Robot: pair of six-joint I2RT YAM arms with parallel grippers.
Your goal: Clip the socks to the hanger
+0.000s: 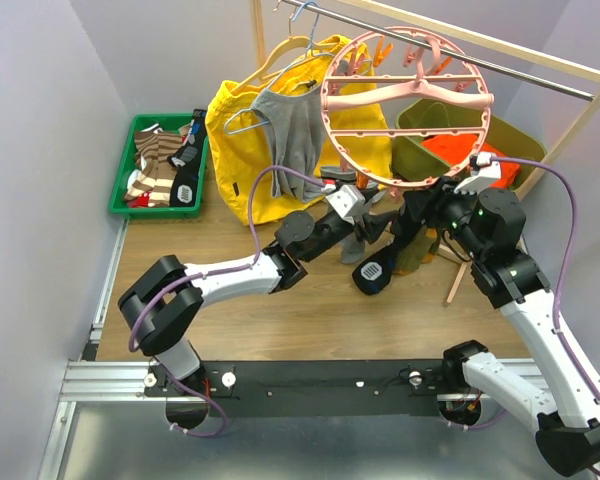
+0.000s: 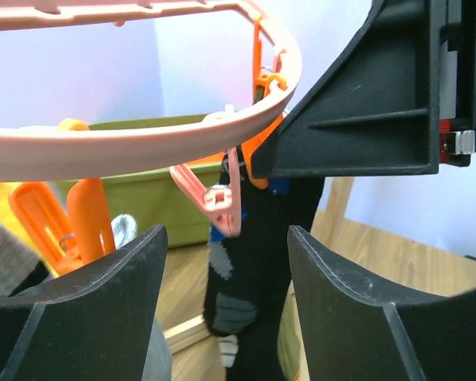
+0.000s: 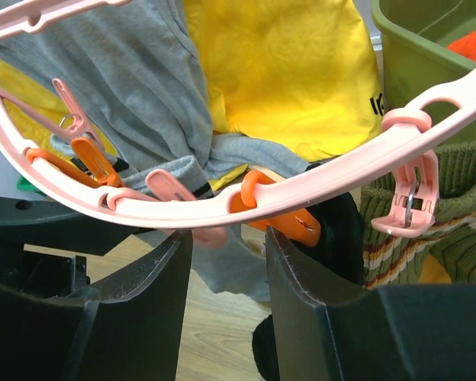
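The round pink clip hanger (image 1: pixel 410 182) hangs from the rail, with pink and orange clips (image 3: pixel 300 225) along it. A black sock (image 2: pixel 246 309) hangs beneath the rim in the left wrist view; grey socks hang nearby. My left gripper (image 1: pixel 365 212) is just below the rim, part open, with nothing visible between its fingertips as they face a pink clip (image 2: pixel 222 206) in front of the black sock. My right gripper (image 1: pixel 432 200) is at the rim's right front, fingers apart beneath an orange clip; whether anything lies between them is unclear.
A green tray (image 1: pixel 115 200) of socks stands at the back left. A yellow garment (image 1: pixel 235 150) and grey top (image 1: pixel 290 135) hang behind. An olive bin (image 1: pixel 415 160) holds orange cloth at the back right. The front floor is clear.
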